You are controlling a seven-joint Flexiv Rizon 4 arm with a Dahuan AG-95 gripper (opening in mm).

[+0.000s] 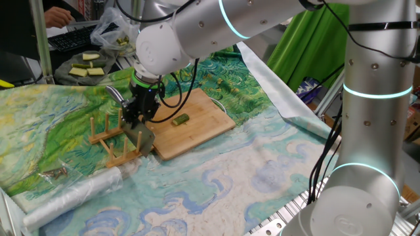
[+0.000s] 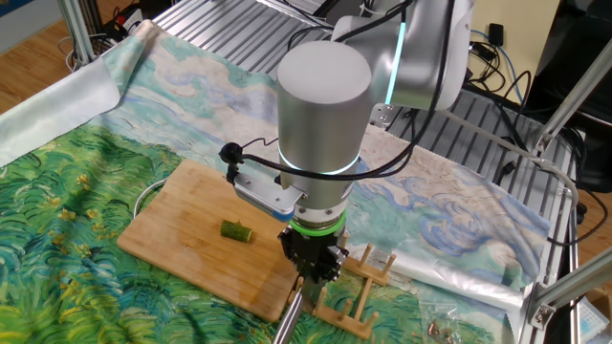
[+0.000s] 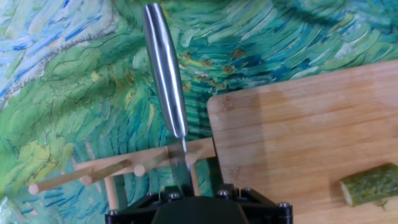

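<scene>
A cleaver-like knife with a silver handle (image 3: 166,74) stands in a wooden peg rack (image 3: 118,160). Its broad grey blade (image 1: 140,139) shows between the rack and the cutting board in exterior view 1. My gripper (image 1: 134,122) is low over the knife, close to the top of the blade. Black gripper parts hide the lower blade in the wrist view, and whether the fingers touch or hold it cannot be made out. On the wooden cutting board (image 2: 186,220) lies a short green cucumber piece (image 2: 236,231), apart from the gripper.
A rolled clear plastic sheet (image 1: 75,196) lies in front of the rack, with a small bag (image 1: 56,172) beside it. Cut pale-green pieces (image 1: 87,69) rest on a dark bag at the far left. The patterned cloth right of the board is clear.
</scene>
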